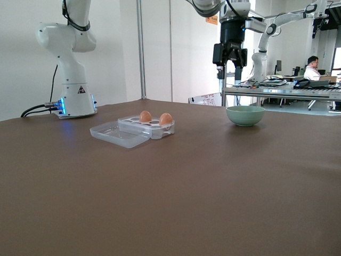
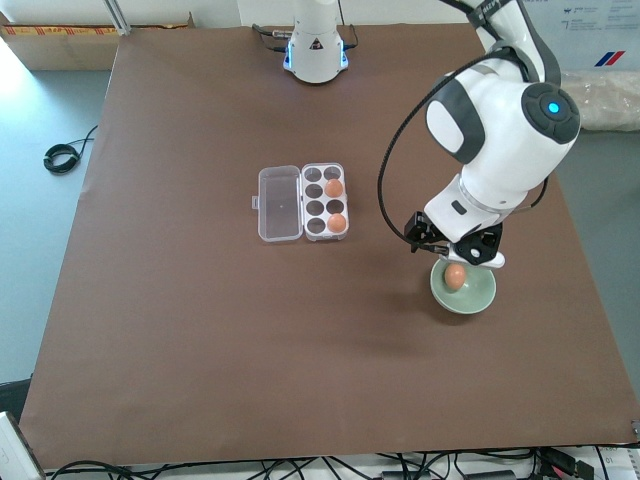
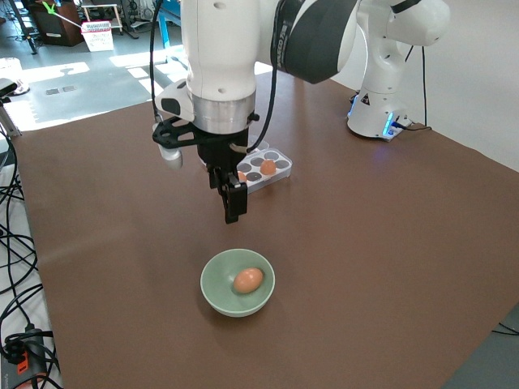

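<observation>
A pale green bowl (image 2: 462, 297) (image 1: 245, 120) (image 3: 223, 300) on the brown table holds one brown egg (image 2: 455, 276) (image 3: 249, 280). The black gripper (image 1: 229, 63) (image 3: 235, 215) hangs point-down above and behind the bowl, apart from it; I cannot tell whether it is open or shut. A clear egg box (image 2: 325, 200) (image 1: 141, 130) (image 3: 268, 178) with open lid (image 2: 280, 204) holds two eggs (image 2: 334, 188) (image 1: 165, 119), the other cavities empty.
The robot's own white arm (image 2: 315, 50) (image 1: 74, 85) stands at the table's back, beyond the egg box. Cables run along one table edge. The middle and front of the brown table (image 2: 250, 350) are clear.
</observation>
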